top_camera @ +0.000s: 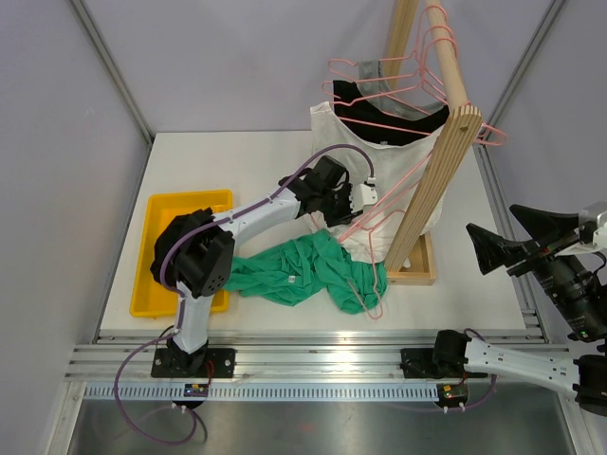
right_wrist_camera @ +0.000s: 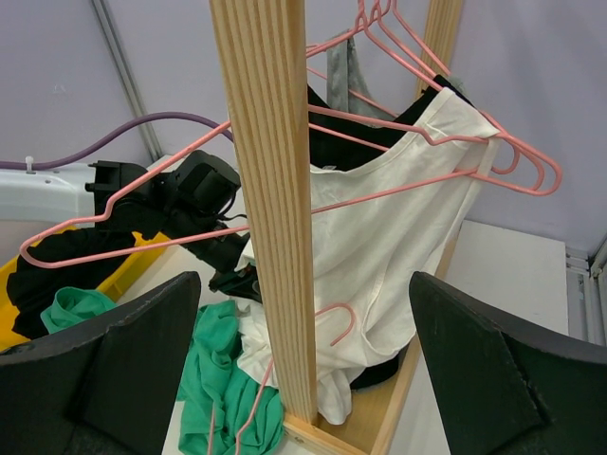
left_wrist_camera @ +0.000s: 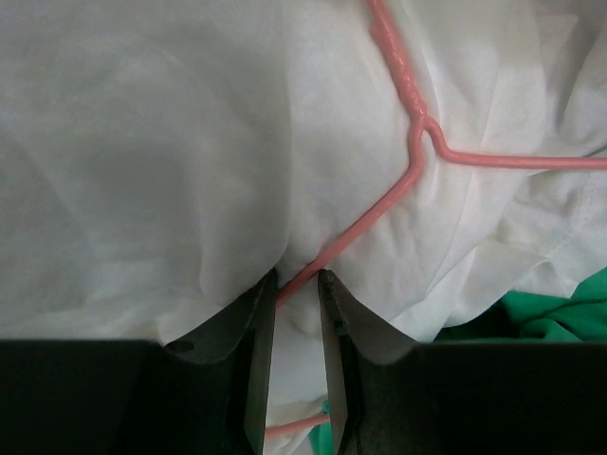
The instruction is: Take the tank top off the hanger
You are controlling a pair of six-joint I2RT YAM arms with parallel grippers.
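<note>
A white tank top [top_camera: 375, 161] hangs on the wooden rack, its lower part draping down by the front post. My left gripper is at that white cloth, its fingertips close about a pink hanger wire [left_wrist_camera: 384, 204] lying over the fabric; the gap is narrow, and whether anything is held cannot be told. My right gripper stands open to the right of the rack, nothing between its fingers, facing the wooden post [right_wrist_camera: 266, 237] and hangers.
Green cloth [top_camera: 294, 270] lies on the table with the end of a pink hanger on it. A yellow bin [top_camera: 152, 303] with dark cloth sits left. Black and grey garments hang higher on the rack. The table right of the rack is clear.
</note>
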